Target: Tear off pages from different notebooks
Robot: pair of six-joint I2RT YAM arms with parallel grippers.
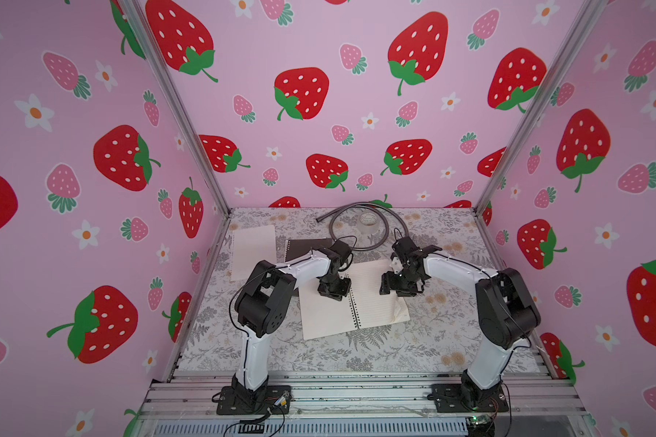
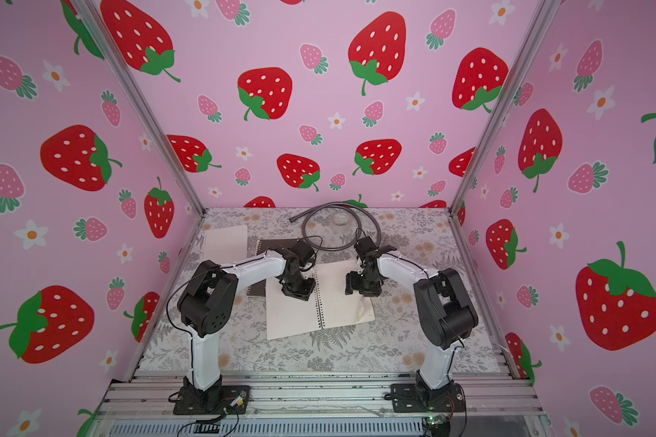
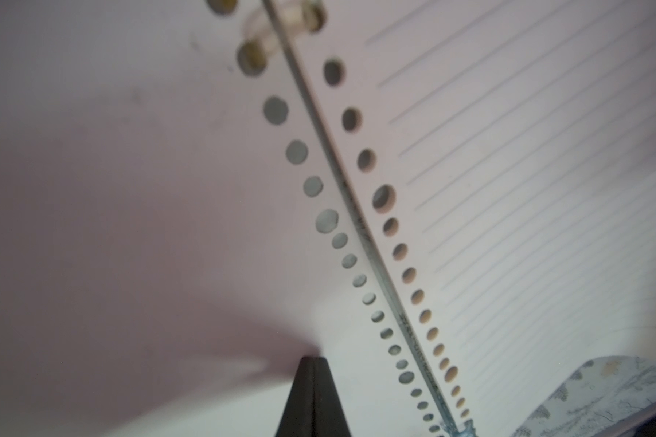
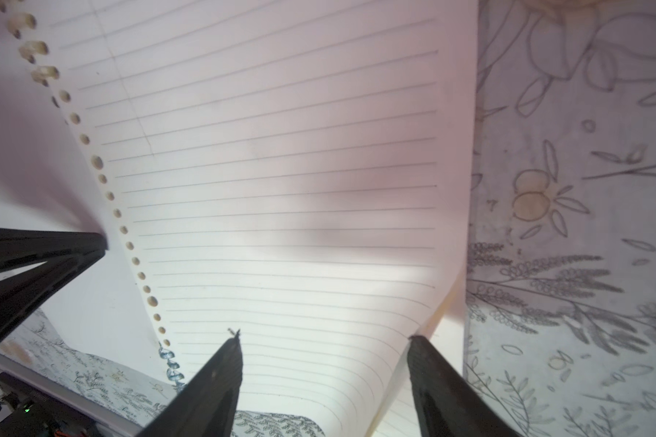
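Note:
An open spiral notebook (image 1: 326, 317) lies at the front middle, with a blank left page (image 3: 160, 218) and a lined right page (image 4: 284, 182). My left gripper is shut over the left page beside the binding, nothing visible between its fingers. My right gripper is open over the right page near its outer edge. In the right wrist view that edge curls up between and beyond the open fingers, with another lined sheet showing beneath it.
A dark notebook (image 1: 304, 246) lies behind the left arm, and a loose white sheet (image 1: 251, 247) is at the back left. A coiled grey hose (image 2: 340, 247) lies at the back. The table's right side (image 1: 452, 320) is clear.

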